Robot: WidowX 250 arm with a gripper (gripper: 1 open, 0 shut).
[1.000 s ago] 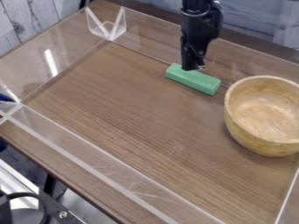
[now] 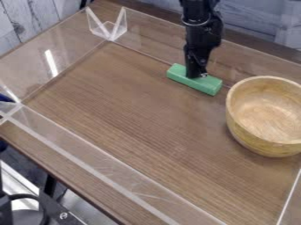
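My black gripper (image 2: 198,68) reaches down from the top of the view onto a flat green block (image 2: 207,83), its tip at the block's upper left part. The gripper looks shut; whether anything is between its fingertips is too small to tell. The block lies on the wooden table (image 2: 118,132).
A large wooden bowl (image 2: 265,114) stands to the right of the block. A clear angular plastic piece (image 2: 106,26) is near the back left. The middle and front of the table are clear. Cables lie beyond the lower left edge.
The gripper has come slightly lower onto the green block, which stays in about the same place.
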